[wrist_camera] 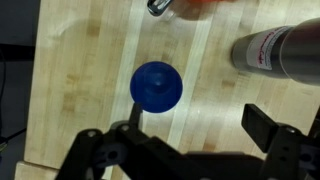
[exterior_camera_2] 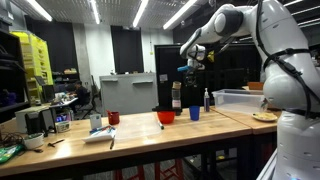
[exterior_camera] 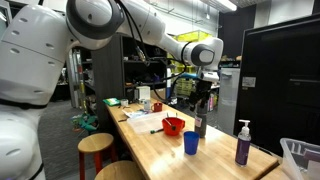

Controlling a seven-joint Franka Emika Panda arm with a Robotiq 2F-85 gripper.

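High over the wooden table (exterior_camera: 165,153), my gripper points down and is open, its black fingers (wrist_camera: 262,126) wide apart with nothing between them. Below it, toward the left finger in the wrist view, stands an upright blue cup (wrist_camera: 157,87), seen from above and looking empty. The same blue cup (exterior_camera: 191,143) is near the table's middle in exterior view 1. A red bowl (exterior_camera: 174,126) with a utensil in it sits just behind the cup. A grey bottle with a white label (wrist_camera: 272,50) stands to the upper right in the wrist view.
A purple pump bottle (exterior_camera: 243,143) stands at the table's right side, near a clear plastic bin (exterior_camera: 301,157). Farther off are a red mug (exterior_camera_2: 113,118) and a white pot (exterior_camera_2: 96,122). Bare tabletop surrounds the blue cup.
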